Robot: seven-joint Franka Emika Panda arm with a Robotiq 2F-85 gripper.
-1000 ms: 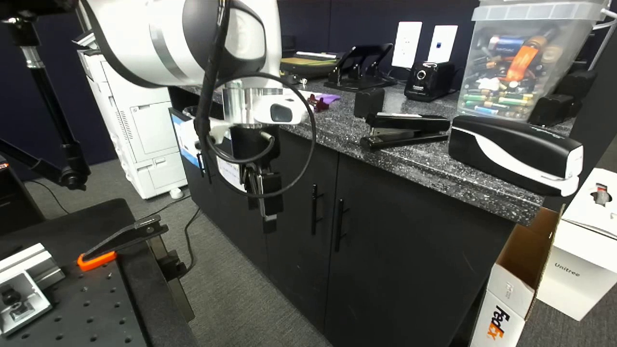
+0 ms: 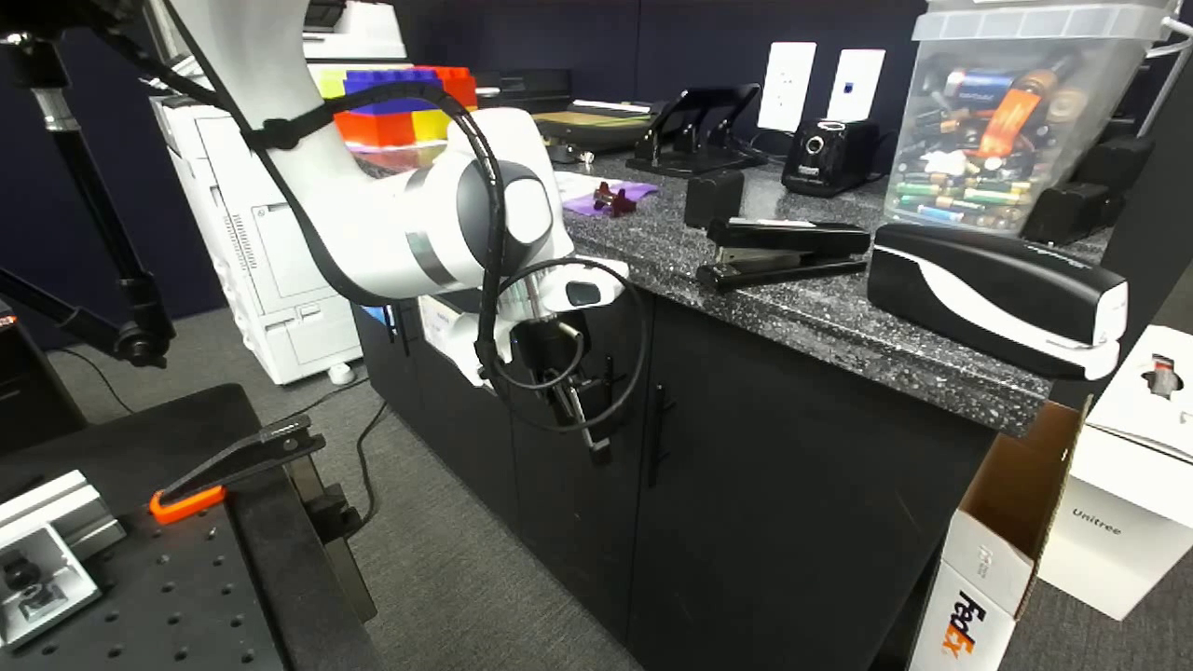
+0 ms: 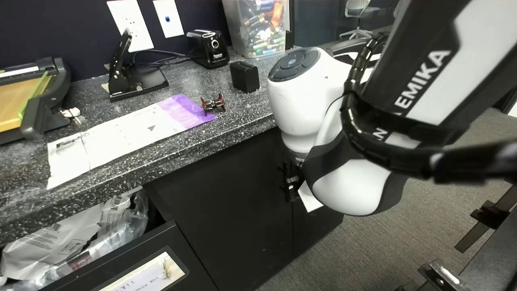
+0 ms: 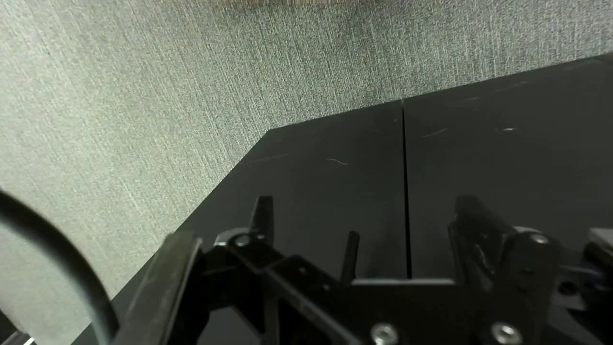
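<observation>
In the wrist view my gripper stands open over the black cabinet doors (image 4: 339,172), its two fingers wide apart. A black bar handle (image 4: 349,256) shows between them, left of the door seam; whether anything touches it cannot be told. Exterior view 1 has the gripper (image 2: 593,431) below the counter edge, tilted, in front of the cabinet front, with a second door handle (image 2: 657,434) to its right. The arm (image 3: 310,97) hides most of the gripper in exterior view 2. Nothing is visibly held.
The speckled counter (image 2: 761,308) overhangs the doors and carries a stapler (image 2: 788,246) and an electric stapler (image 2: 995,293). An open drawer (image 3: 145,257) with plastic bags sticks out. A black workbench (image 2: 168,559) stands opposite, with carpeted floor (image 2: 447,537) between.
My arm has lowered and moved right in exterior view 1. The gripper has tilted from hanging upright and come to the left door's handle area. The cabinet doors look unchanged.
</observation>
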